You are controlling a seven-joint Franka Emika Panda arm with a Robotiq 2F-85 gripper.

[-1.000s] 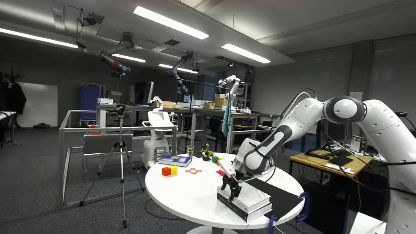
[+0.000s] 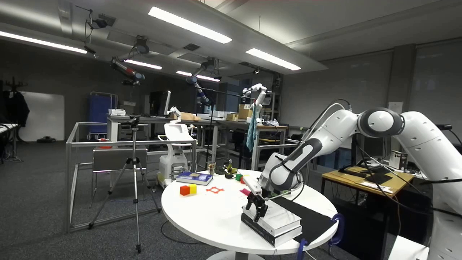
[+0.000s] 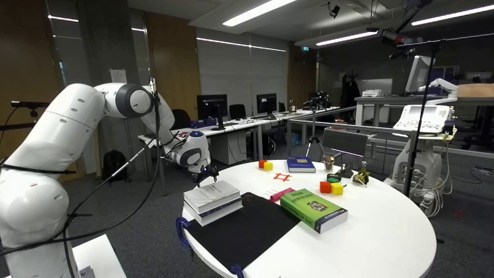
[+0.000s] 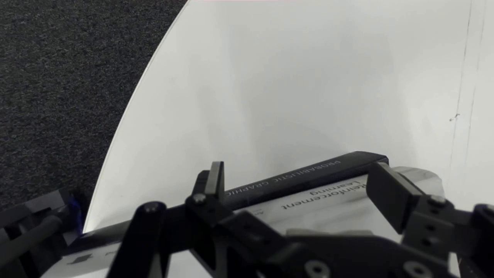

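Note:
Two thick books lie stacked near the table's edge. On top is a pale one, Reinforcement Learning [image 4: 319, 194]; beneath it is one with a black spine, Probabilistic Graphic… [image 4: 296, 180]. My gripper [image 2: 253, 208] is at the spine side of this stack, pointing down. In the wrist view its two fingers [image 4: 391, 190] stand wide apart along the spines, with nothing gripped between them. Whether a fingertip touches the top book cannot be told. Exterior view 2 shows the gripper [image 3: 206, 176] behind the stack, partly hidden by the top book [image 3: 212, 194].
A black mat [image 3: 245, 231] lies beside the stack, a green book [image 3: 312, 208] beyond it. Coloured blocks [image 2: 187, 190], an orange frame [image 2: 214, 190] and a blue book [image 2: 195, 178] sit farther off. Blue clamps [image 2: 340, 227] grip the rim. White tabletop [image 2: 208, 216] is clear before the spines.
The arm has shifted only very slightly. The gripper stays at the spine side of the stack, and the books look unmoved.

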